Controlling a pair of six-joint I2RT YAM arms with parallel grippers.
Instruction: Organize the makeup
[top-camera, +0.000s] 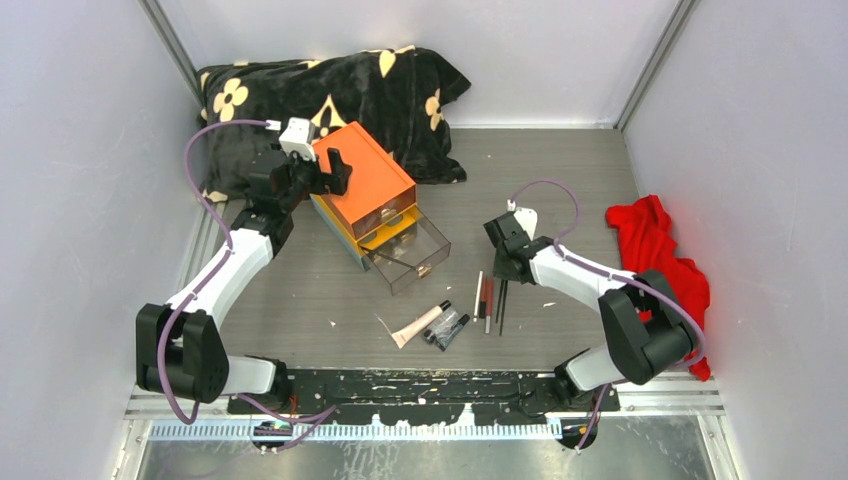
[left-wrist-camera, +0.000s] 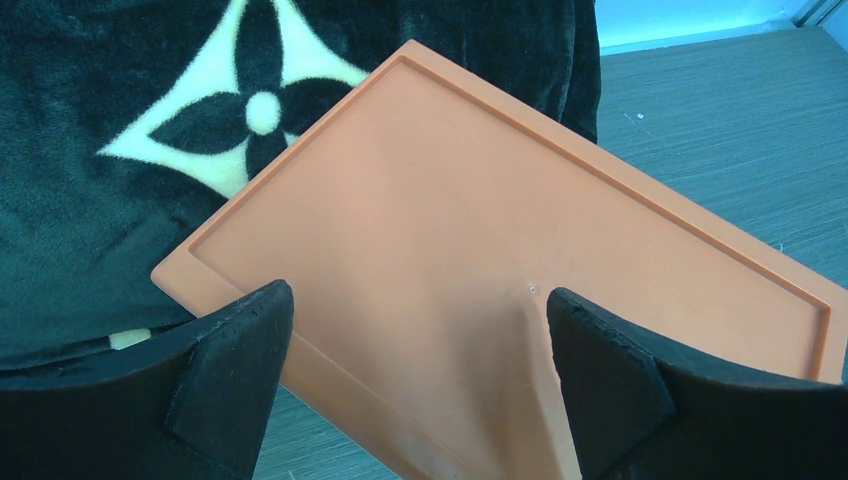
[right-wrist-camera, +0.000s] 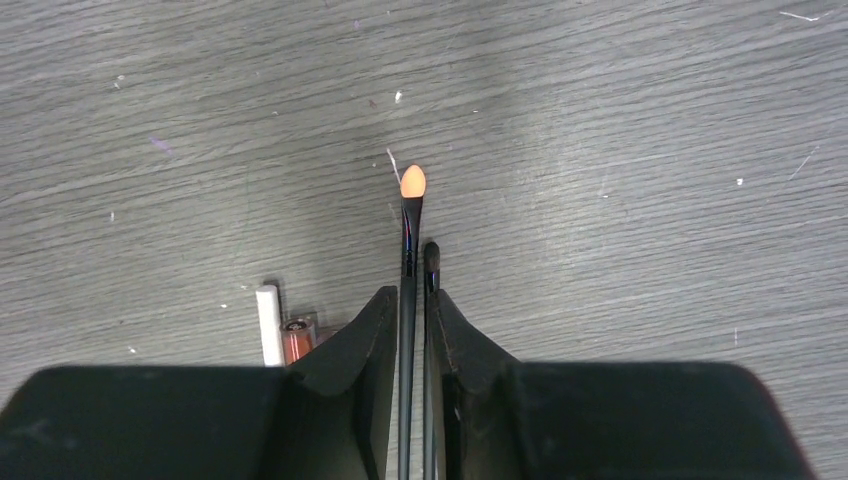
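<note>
The orange organizer (top-camera: 362, 170) has a clear lower drawer (top-camera: 420, 265) pulled out, a dark stick inside. My left gripper stands open over the organizer's lid (left-wrist-camera: 430, 180). My right gripper is over two thin black brushes, one with an orange tip (right-wrist-camera: 413, 182), the other dark-tipped (right-wrist-camera: 432, 258); its fingers are slightly apart around them, and a hold cannot be told. Beside them lie a white pencil (right-wrist-camera: 269, 322) and reddish tubes (right-wrist-camera: 298, 340). Cream (top-camera: 415, 327) and grey tubes (top-camera: 450, 330) lie near the front.
A black patterned blanket (top-camera: 250, 100) lies along the back. A red cloth (top-camera: 650, 240) is at the far right. The table is clear behind the brushes and at the front left.
</note>
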